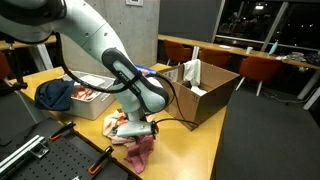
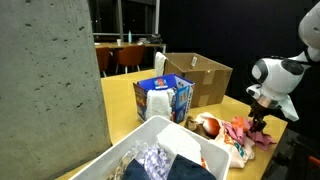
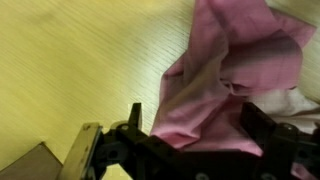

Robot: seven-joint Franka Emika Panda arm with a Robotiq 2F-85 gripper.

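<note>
A pink cloth (image 1: 139, 152) lies crumpled on the wooden table close to its front edge. Its folds (image 3: 205, 90) fill the middle of the wrist view, with a paler cloth at the right border. My gripper (image 1: 134, 134) is right above the pink cloth, pointing down, its fingers spread wide. In the wrist view the two fingers (image 3: 85, 140) stand apart at the lower left and lower right, with pink fabric below and between them. Whether the fingertips touch the fabric I cannot tell. Orange and whitish cloths (image 1: 114, 125) lie beside it.
A white bin (image 1: 92, 103) of dark and pale cloths stands at the left. Behind are a large cardboard box (image 1: 205, 88) and a blue printed box (image 2: 163, 97). Bare table (image 1: 185, 150) stretches right of the cloth.
</note>
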